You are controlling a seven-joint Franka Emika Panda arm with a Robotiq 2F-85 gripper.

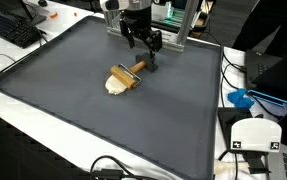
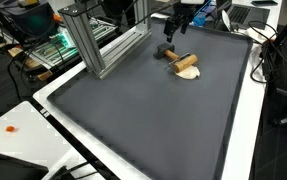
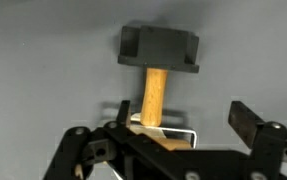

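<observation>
A small mallet with a black block head (image 3: 159, 47) and a light wooden handle (image 3: 154, 97) lies on the grey table. At its handle end sits a wooden roller with a wire frame (image 1: 126, 76), resting partly over a cream, round flat piece (image 1: 115, 87). My gripper is open above them. In the wrist view, its black fingers (image 3: 249, 120) stand wide apart, with the handle's end between and below them. Exterior view 1 shows the gripper (image 1: 144, 44) just behind the mallet, holding nothing. Part of the roller is hidden under the gripper in the wrist view.
A silver metal frame (image 2: 118, 48) stands behind the mallet. Keyboard (image 1: 15, 29) and cables lie off the table's far left; a white chair-like object (image 1: 256, 134) and blue item (image 1: 237, 98) are at right. The table's front (image 1: 133, 120) is clear.
</observation>
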